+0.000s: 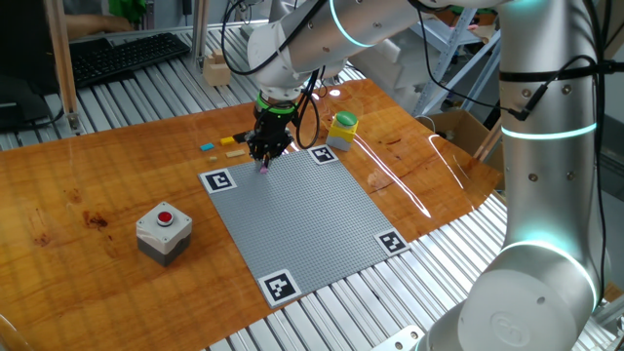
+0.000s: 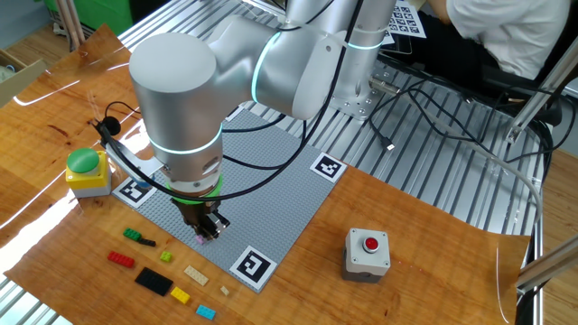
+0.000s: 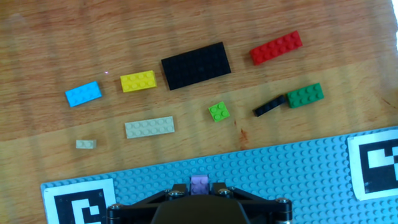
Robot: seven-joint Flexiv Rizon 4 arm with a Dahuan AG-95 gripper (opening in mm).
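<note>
A small purple brick (image 3: pixel 199 185) sits between the fingertips of my gripper, which looks shut on it. In exterior view 1 the gripper (image 1: pixel 265 164) points down over the far edge of the grey studded baseplate (image 1: pixel 302 219), with a speck of the purple brick (image 1: pixel 263 171) below it. Exterior view 2 shows the purple brick (image 2: pixel 200 240) low beside the fingers, near the plate's brick-side edge. Whether it touches the studs I cannot tell. No other brick shows on the visible plate.
Loose bricks lie on the wood beyond the plate: blue (image 3: pixel 83 94), yellow (image 3: pixel 138 81), large black (image 3: pixel 196 66), red (image 3: pixel 276 48), green (image 3: pixel 305 95), lime (image 3: pixel 219 111), beige (image 3: pixel 149 127) and others. A red-button box (image 1: pixel 164 233) and a green-button box (image 1: pixel 342 130) flank the plate.
</note>
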